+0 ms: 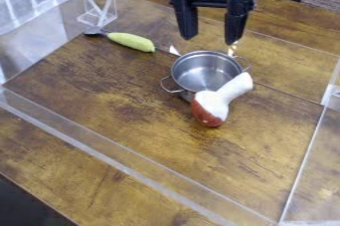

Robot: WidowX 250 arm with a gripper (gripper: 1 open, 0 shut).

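Observation:
My black gripper hangs open above the back of a steel pot, its two fingers apart with nothing seen between them. The pot has two handles and appears empty. A white and red-brown object, perhaps a toy mushroom, lies against the pot's front right. A yellow-green corn-like object lies to the back left, beside a dark spoon-like utensil.
Clear plastic walls border the wooden table at the sides and front. The front left and middle of the table are bare. Small light objects stand behind the pot.

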